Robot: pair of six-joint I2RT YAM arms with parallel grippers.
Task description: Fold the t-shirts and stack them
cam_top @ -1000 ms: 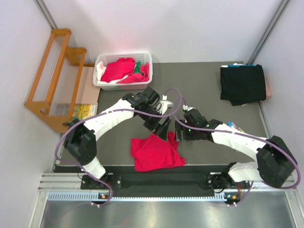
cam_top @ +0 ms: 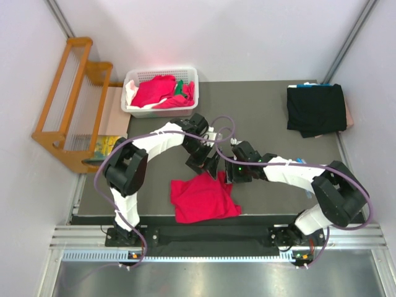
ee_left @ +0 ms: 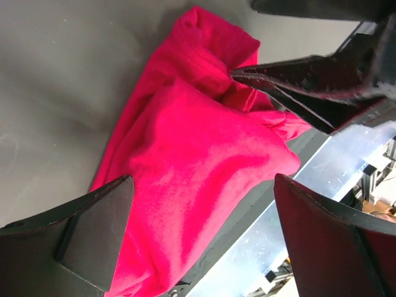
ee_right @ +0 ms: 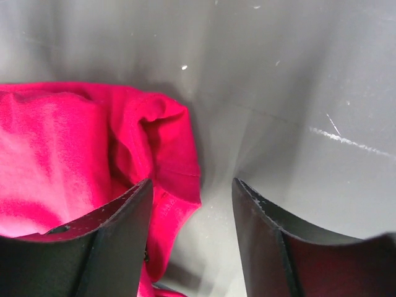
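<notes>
A crumpled red T-shirt [cam_top: 204, 199] lies near the front edge of the table, bunched and creased at its upper right. Above its upper part hangs my left gripper [cam_top: 208, 170], and in the left wrist view its fingers [ee_left: 93, 238] are wide apart over the cloth, holding nothing. At the shirt's right corner is my right gripper [cam_top: 230, 176]. In the right wrist view its fingers are part open, the left finger [ee_right: 120, 238] beside the folded red edge [ee_right: 176, 154] and the other over bare table. No cloth is visibly pinched.
A white basket [cam_top: 162, 112] of red, white and green clothes stands at the back. At the back right is a stack topped by a dark folded shirt [cam_top: 315, 111]. A wooden rack [cam_top: 74, 105] occupies the left side. The table between the basket and the stack is bare.
My right gripper has moved slightly left toward the shirt's corner. The left gripper has shifted a little left, its arm bending upright. The shirt looks unmoved.
</notes>
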